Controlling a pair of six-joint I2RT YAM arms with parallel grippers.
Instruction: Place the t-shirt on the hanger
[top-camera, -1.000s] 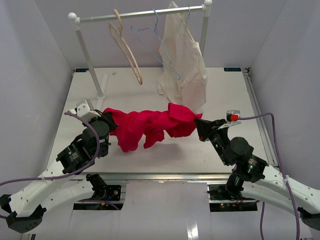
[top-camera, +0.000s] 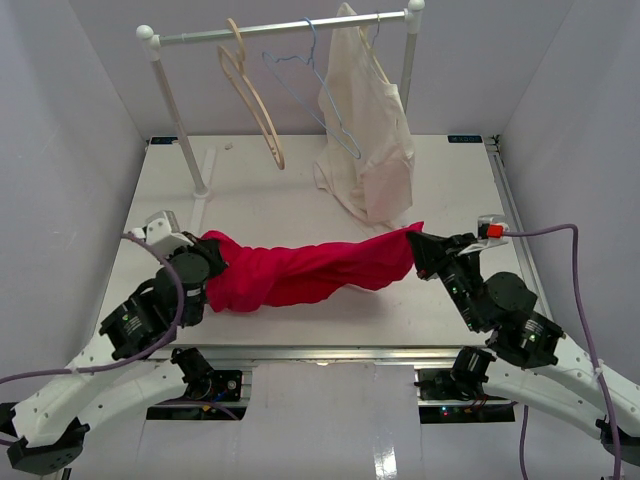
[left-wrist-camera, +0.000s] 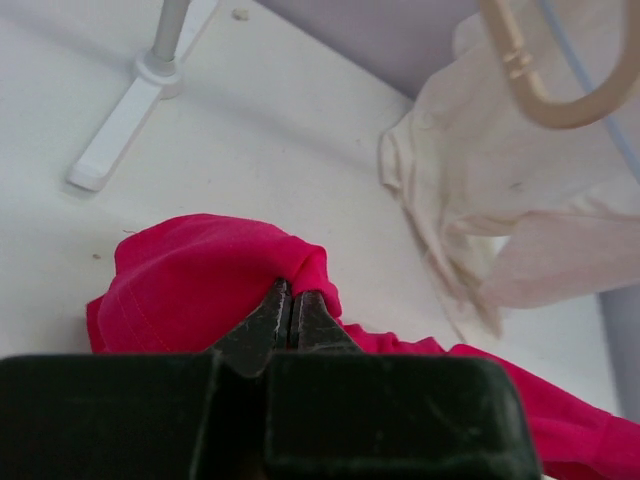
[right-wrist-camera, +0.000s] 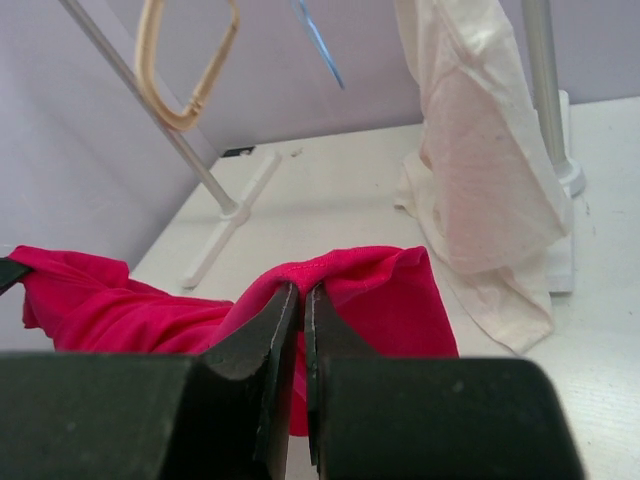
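A red t shirt (top-camera: 300, 270) is stretched above the table between my two grippers. My left gripper (top-camera: 210, 250) is shut on its left end, where the fabric bunches over the fingertips in the left wrist view (left-wrist-camera: 290, 310). On the other side, my right gripper (top-camera: 420, 245) grips the right end, with cloth folded over the fingers in the right wrist view (right-wrist-camera: 305, 305). A wooden hanger (top-camera: 250, 90) and a blue wire hanger (top-camera: 340, 130) hang from the rail (top-camera: 200, 36) behind the shirt.
A cream cloth (top-camera: 365, 150) hangs from the rail at the back right, its lower part reaching the table. The white rack's foot (left-wrist-camera: 115, 140) stands at the back left. The white table (top-camera: 180, 320) is otherwise clear around its front.
The grippers have moved apart, the left one down and left, the right one rightward. The shirt is now stretched flatter and longer between them.
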